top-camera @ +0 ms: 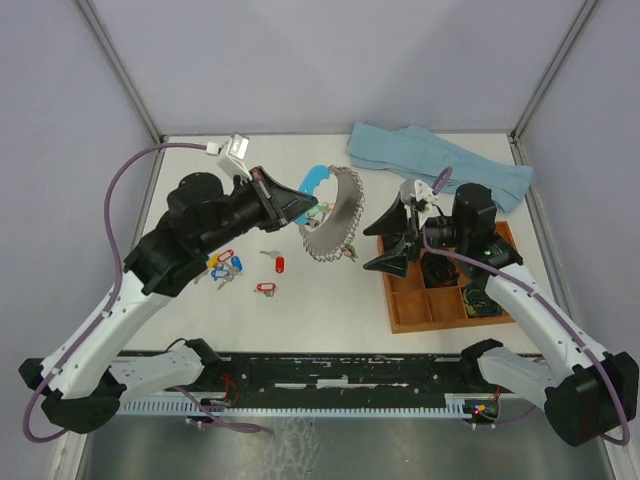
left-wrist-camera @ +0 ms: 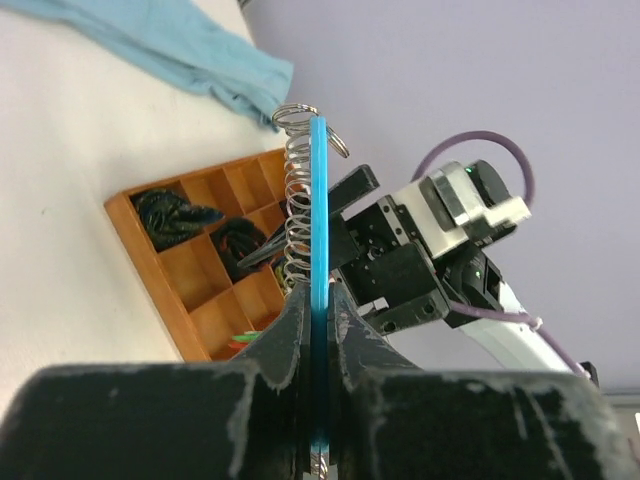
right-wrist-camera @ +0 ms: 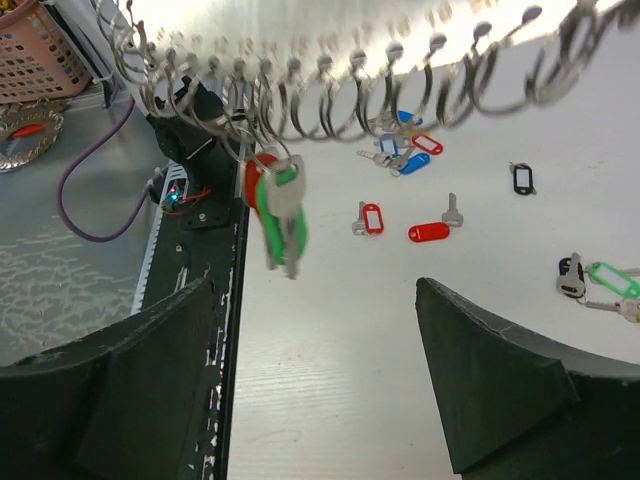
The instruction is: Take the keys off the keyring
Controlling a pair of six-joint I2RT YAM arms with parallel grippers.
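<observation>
My left gripper point(top-camera: 293, 208) holds up a large spiral ring point(top-camera: 342, 219) with a blue strip, the keyring; in the left wrist view it is shut on the blue strip point(left-wrist-camera: 319, 218). A key point(right-wrist-camera: 286, 194) and green and red tags hang from the ring in the right wrist view, partly blurred. My right gripper point(top-camera: 386, 244) stands open just right of the ring, apart from it. Several loose tagged keys lie on the white table, among them a red tag point(right-wrist-camera: 429, 232).
A wooden compartment box point(top-camera: 410, 312) with coiled cables sits on the right, beneath the right arm. A blue cloth point(top-camera: 430, 158) lies at the back right. The middle front of the table is clear.
</observation>
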